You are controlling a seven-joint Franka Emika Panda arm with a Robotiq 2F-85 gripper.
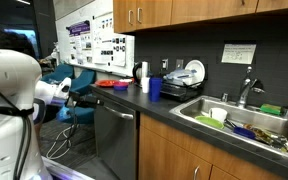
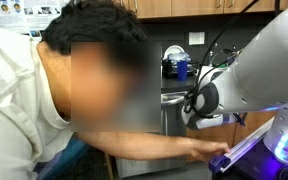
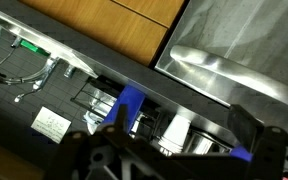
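Note:
In the wrist view my gripper stands open, its dark fingers wide apart with nothing held between them. Beyond them are the counter's edge and the steel dishwasher front, whose bar handle (image 3: 229, 70) runs across the upper right. The dishwasher (image 1: 116, 138) appears shut in exterior view 1, with the white arm (image 1: 9, 75) at the left. A blue container (image 3: 129, 100) stands on the counter; in exterior view 1 the same blue container (image 1: 155, 89) is left of the sink. Exterior view 2 shows the arm in plain view beside a person.
A person (image 2: 44, 110) leans across exterior view 2, one hand low near the arm. On the counter are a dish rack with a white plate (image 1: 195, 70) and red items (image 1: 112, 84). The sink (image 1: 244, 122) holds several things. Loose cables (image 1: 62, 145) hang beside the arm.

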